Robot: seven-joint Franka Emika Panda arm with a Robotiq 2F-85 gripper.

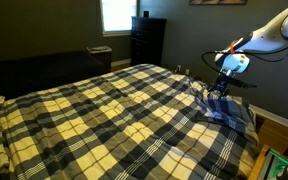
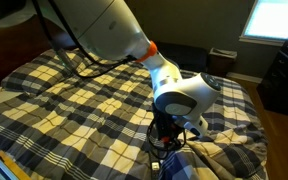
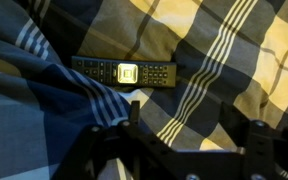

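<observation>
A slim black remote control with a pale square button lies on the plaid bedding in the wrist view. Its lower left edge borders a fold of blue plaid cloth. Below and to the right of the remote, my gripper has its fingers apart, with only bedding visible in the gap. From the exterior sides, the gripper hangs low over the rumpled cloth at the bed's far right. In the second exterior view the white arm's hand blocks much of the area beneath it; the remote cannot be made out there.
The checked bedspread spreads wide and mostly clear to the left. Pillows rest at one end. A dark dresser and a window are beyond the bed.
</observation>
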